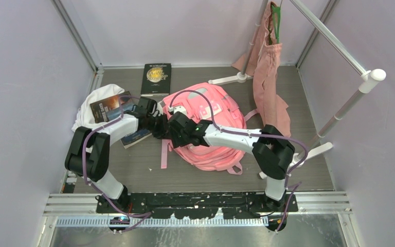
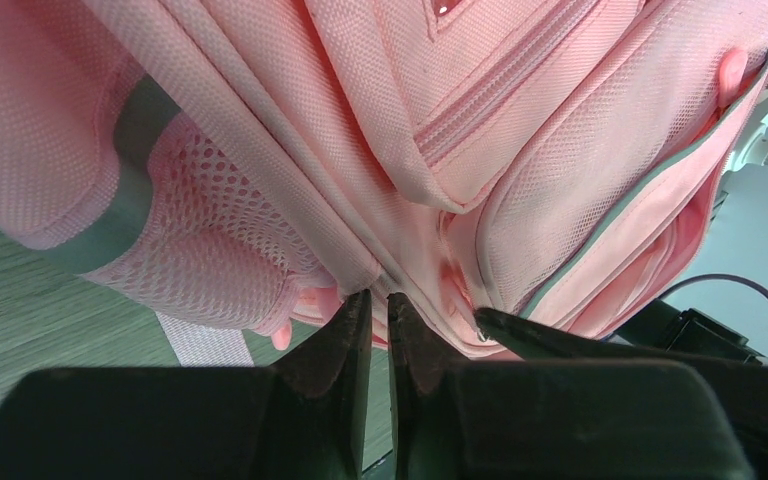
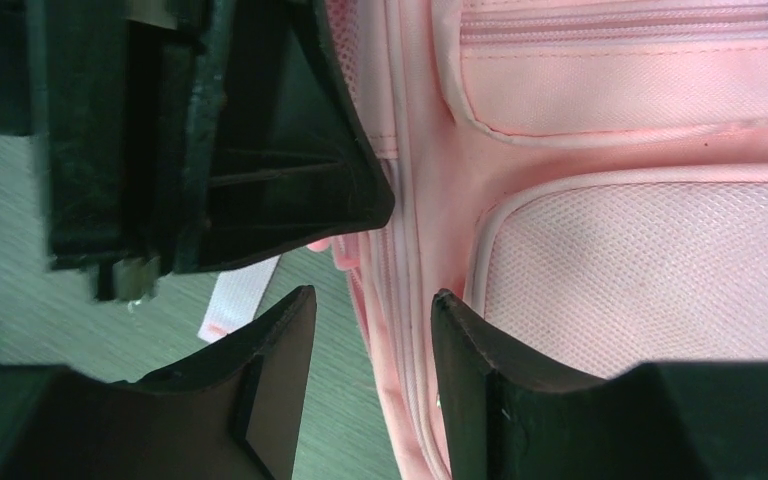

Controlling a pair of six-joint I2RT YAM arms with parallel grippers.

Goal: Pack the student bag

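Observation:
The pink backpack lies on the floor. At its left edge my left gripper is closed on the piped zipper edge of the bag, in the left wrist view. My right gripper is open at the same edge, just beside the left gripper, with pink fabric behind the gap between its fingers. In the right wrist view the left gripper's black body covers the upper left. A light strap lies on the floor below the bag.
Books lie on a white cloth at the left, and a black book lies behind. A pink garment hangs from the white rack at the right. The front floor is mostly clear.

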